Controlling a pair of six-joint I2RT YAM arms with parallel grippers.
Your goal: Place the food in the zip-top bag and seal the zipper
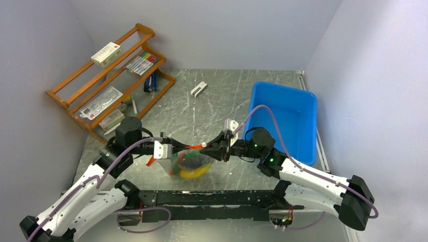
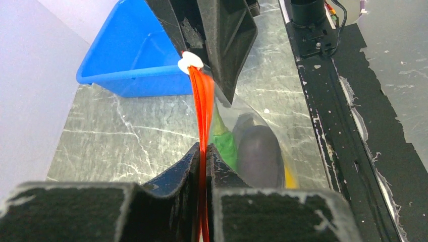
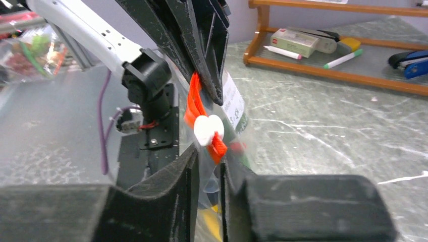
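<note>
A clear zip bag (image 1: 189, 166) holding food in green, dark and yellow hangs between the grippers, low over the counter. Its orange zipper strip (image 2: 202, 101) ends in a white slider (image 3: 207, 130). My left gripper (image 1: 179, 147) is shut on the orange zipper strip, as the left wrist view (image 2: 203, 166) shows. My right gripper (image 1: 212, 148) is at the slider end, its fingers part open around the bag's edge in the right wrist view, where clear plastic runs down between them.
A blue bin (image 1: 287, 121) stands at the right. A wooden rack (image 1: 75, 93) with boxes and markers stands at the back left. A small white object (image 1: 199, 89) lies on the back counter. The middle behind the bag is clear.
</note>
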